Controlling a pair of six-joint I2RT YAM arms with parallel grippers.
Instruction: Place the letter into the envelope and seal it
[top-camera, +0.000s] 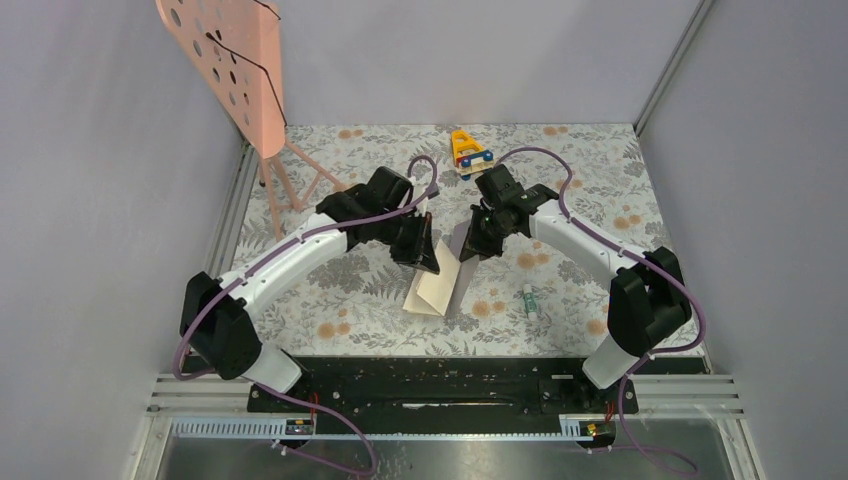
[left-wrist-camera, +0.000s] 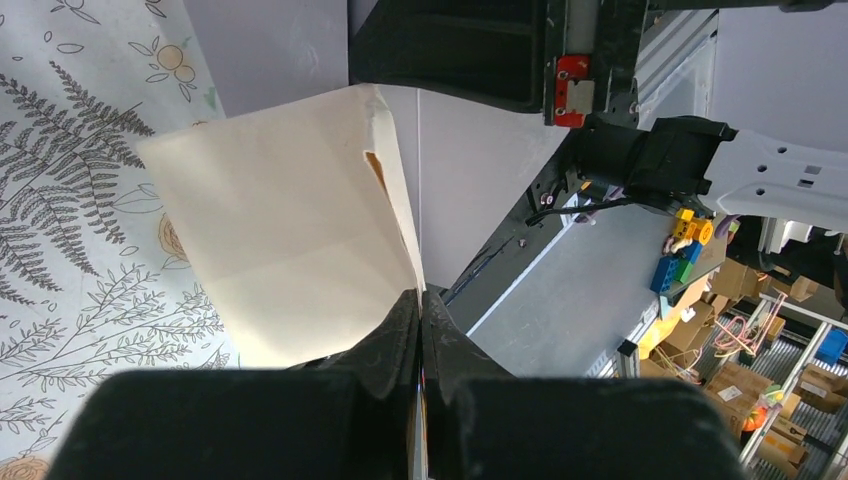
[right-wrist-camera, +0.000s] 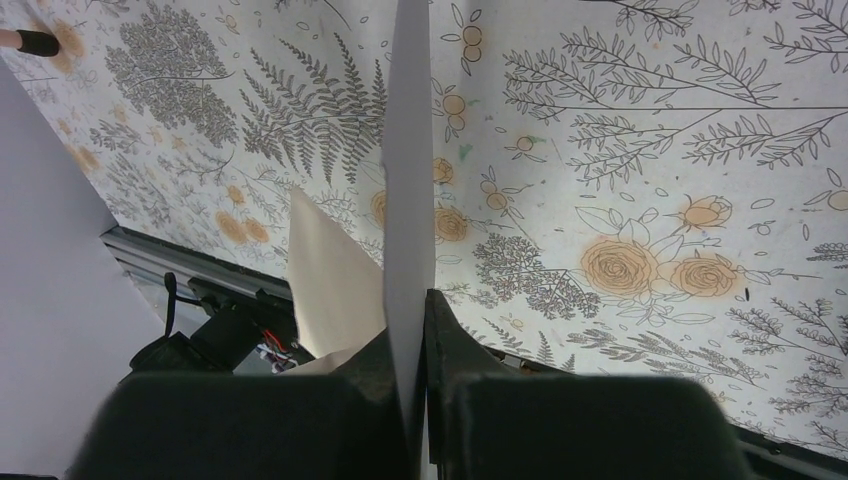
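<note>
The cream folded letter (top-camera: 430, 287) hangs from my left gripper (top-camera: 430, 265), which is shut on its edge, filling much of the left wrist view as a pale sheet (left-wrist-camera: 270, 220). Just right of it is the grey envelope (top-camera: 462, 295), held upright in my right gripper (top-camera: 470, 250); it shows as a narrow grey strip (right-wrist-camera: 408, 170) between that gripper's fingers in the right wrist view. The letter lies against the envelope's left side; whether any of it is inside cannot be told.
A glue stick (top-camera: 530, 302) lies right of the envelope. A toy (top-camera: 467, 150) sits at the back, and a pink easel (top-camera: 230, 80) stands at the back left. The patterned table around the paper is mostly clear.
</note>
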